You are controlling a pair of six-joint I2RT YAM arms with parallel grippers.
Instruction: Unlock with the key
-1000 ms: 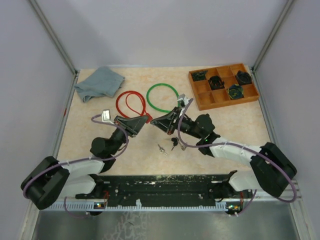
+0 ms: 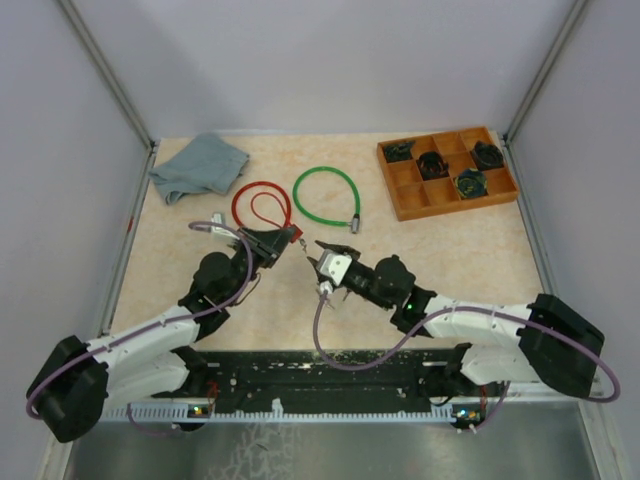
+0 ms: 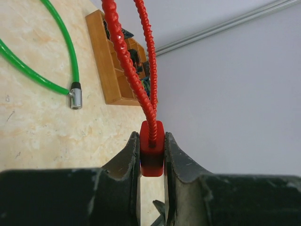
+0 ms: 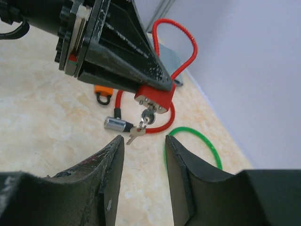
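Observation:
My left gripper is shut on a red block, the end of a twisted red cord. In the right wrist view a small silver key hangs from the block's end. My right gripper stands open just short of this piece, its fingers empty. In the top view it sits right of the block. A cable lock's silver barrel lies on the table beyond, joined to a red cable.
A green cable lock lies behind the grippers. The wooden compartment box with dark coiled items stands at back right, a grey-blue cloth at back left. Something orange lies near the silver barrel. The front right of the table is bare.
The right gripper was up against the red block's end a second ago. It has drawn back slightly to the right and turned, now covering small items on the table. The left gripper has barely moved.

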